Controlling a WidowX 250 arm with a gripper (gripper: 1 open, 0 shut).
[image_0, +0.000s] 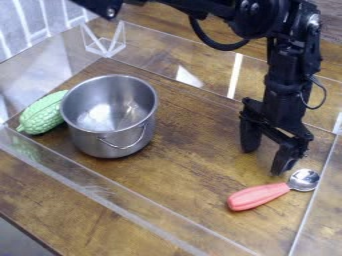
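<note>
The black gripper (267, 145) is low over the wooden table on the right, its fingers pointing down just behind a spoon with a pink handle (258, 198) and metal head (303, 180). Whether anything is between the fingers is unclear, and the spoon lies apart on the table. A steel pot (110, 115) stands left of centre, with a green corn-like object (43, 112) beside it on its left.
Clear low walls or panels (27, 160) edge the wooden work area (187, 150). The middle of the table between pot and gripper is free.
</note>
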